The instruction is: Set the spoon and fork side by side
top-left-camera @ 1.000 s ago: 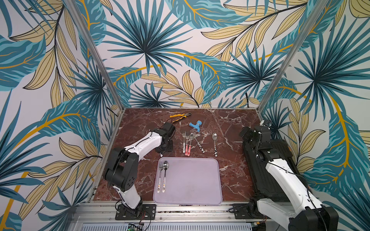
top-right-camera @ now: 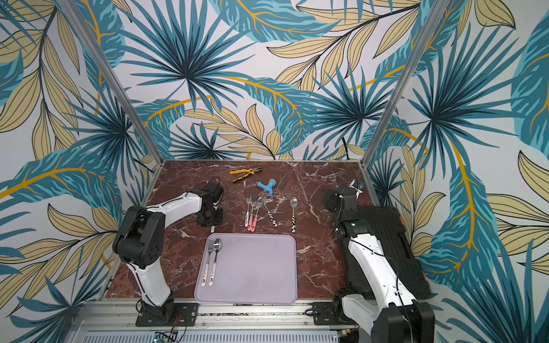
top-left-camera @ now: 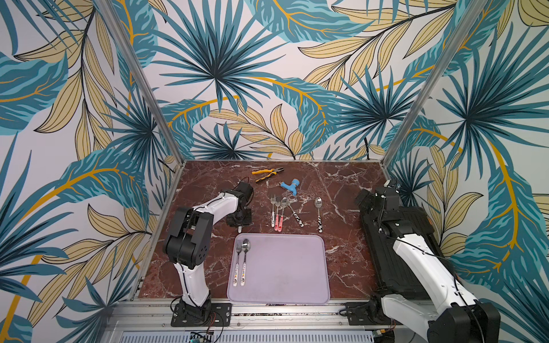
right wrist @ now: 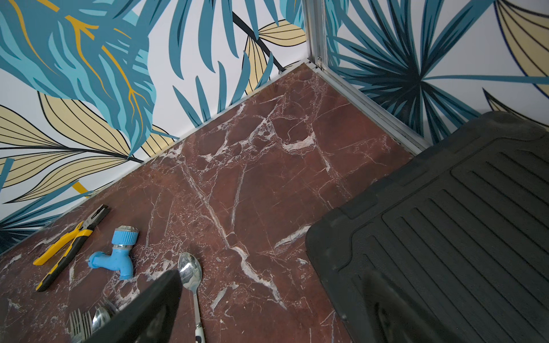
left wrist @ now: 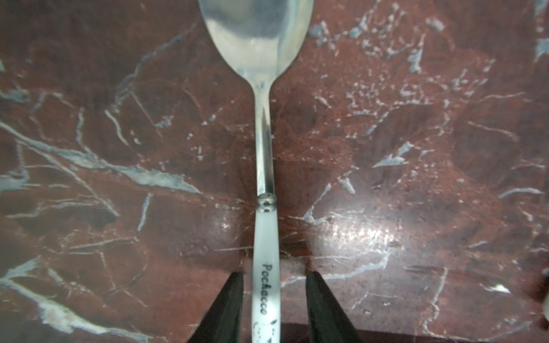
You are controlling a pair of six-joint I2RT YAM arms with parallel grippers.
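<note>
My left gripper stands part open over a white-handled spoon (left wrist: 266, 280) lettered "Pochacco". One finger is on each side of the handle, with a gap to both. From the top left view, that arm mostly covers the spoon. To its right on the marble lies a white-handled fork (top-left-camera: 272, 214), beside a red-handled fork (top-left-camera: 277, 217) and a red-handled spoon (top-left-camera: 282, 216). A fork and spoon with black-and-white handles (top-left-camera: 319, 214) lie farther right. My right gripper is open and empty, above the table's right side.
A lilac tray (top-left-camera: 286, 268) at the front holds a fork (top-left-camera: 235, 271) and spoon (top-left-camera: 244, 268) side by side. Pliers (top-left-camera: 266, 173) and a blue tap (top-left-camera: 290, 186) lie at the back. A black mat (right wrist: 446, 228) covers the right side.
My left arm has shifted left and slightly up in the top left view, bringing its gripper over the spoon. The tableware and my right arm look unmoved.
</note>
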